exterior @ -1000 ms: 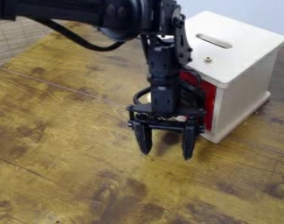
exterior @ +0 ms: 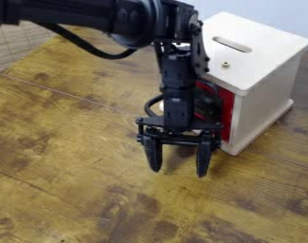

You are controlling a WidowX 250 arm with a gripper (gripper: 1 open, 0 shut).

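Observation:
My black gripper (exterior: 179, 161) hangs low over the wooden floor, fingers pointing down and spread apart, with nothing visible between them. Just behind it, to the right, stands a white box (exterior: 263, 95) with a slot on its top, a small brass knob and a red panel (exterior: 225, 117) on the side facing left. My arm and gripper hide much of that red side, so what lies there cannot be seen fully.
The wooden floor (exterior: 67, 171) is clear to the left and in front. A pale wall runs behind the box, and a light woven surface (exterior: 10, 43) lies at the upper left.

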